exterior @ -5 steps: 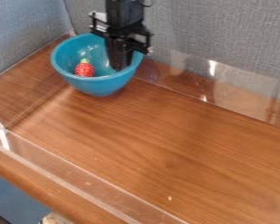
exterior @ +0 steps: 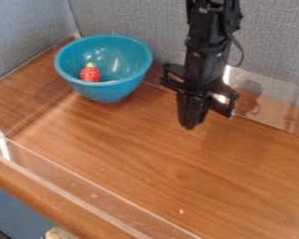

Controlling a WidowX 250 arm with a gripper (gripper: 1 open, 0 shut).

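Observation:
A teal bowl [exterior: 124, 86] sits at the back left of the wooden surface, with a small red strawberry [exterior: 90, 73] inside it toward its left. My black gripper [exterior: 190, 118] is to the right of the bowl, low over the wood and apart from it. It looks shut, with nothing visible between its fingers.
The wooden surface [exterior: 177, 177] is clear in the middle and front. Grey padded walls [exterior: 277, 47] stand behind and at the left, with clear plastic edging along the back and the front left.
The gripper has moved from over the bowl to the right and lower toward the front. The bowl and strawberry look the same.

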